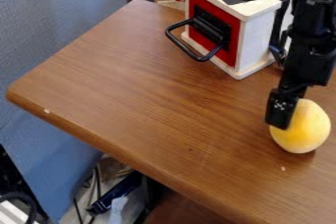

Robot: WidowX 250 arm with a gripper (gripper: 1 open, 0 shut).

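Note:
A yellow round object [302,132], paler on top, rests on the wooden table near the right edge. My black gripper [281,110] hangs down at its upper left side, against or just in front of it. Whether its fingers are open or shut, or hold the object, I cannot tell.
A white and red box [239,55] with a black front handle stands at the back of the table [132,90]. The middle and left of the tabletop are clear. The table's near-left edge drops to cables and clutter below.

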